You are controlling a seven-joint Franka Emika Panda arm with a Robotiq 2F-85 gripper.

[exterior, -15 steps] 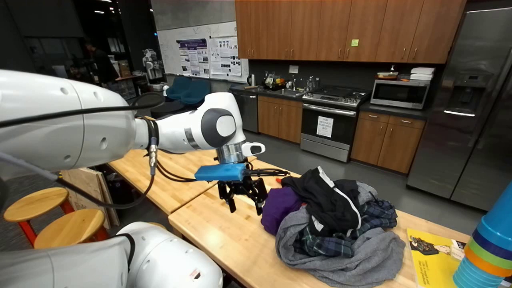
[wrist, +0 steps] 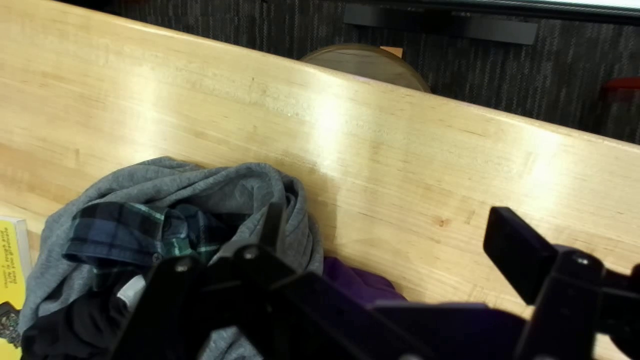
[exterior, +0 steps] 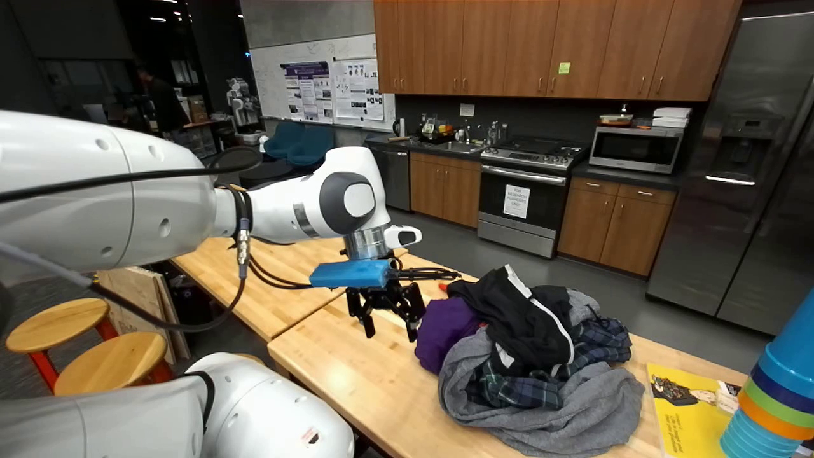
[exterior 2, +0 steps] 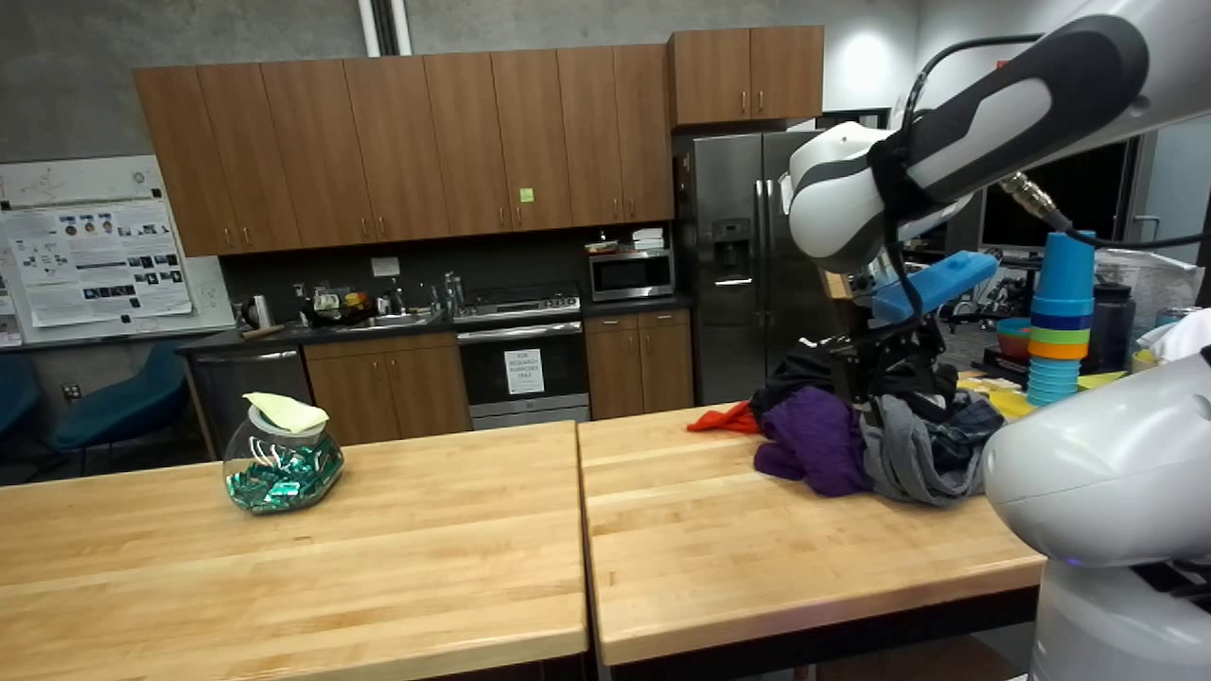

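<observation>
My gripper (exterior: 390, 334) hangs above the wooden table, its fingers spread apart and nothing between them. Beside it lies a heap of clothes: a purple cloth (exterior: 446, 331) closest to the gripper, a black garment with a white stripe (exterior: 526, 324) on top, a dark plaid shirt (exterior: 519, 388) and a grey garment (exterior: 595, 404) around the near side. In the wrist view the two fingers stand wide, one over the grey garment (wrist: 240, 180), the other over bare wood; the purple cloth (wrist: 360, 282) shows partly behind the gripper. A bit of red cloth (exterior 2: 727, 419) pokes out beyond the heap.
A yellow book (exterior: 687, 420) and a stack of coloured cups (exterior: 771, 397) stand past the heap. On the other table sits a glass jar (exterior 2: 284, 465) with green wrapped items. The table (exterior 2: 727, 567) is bare in front of the clothes.
</observation>
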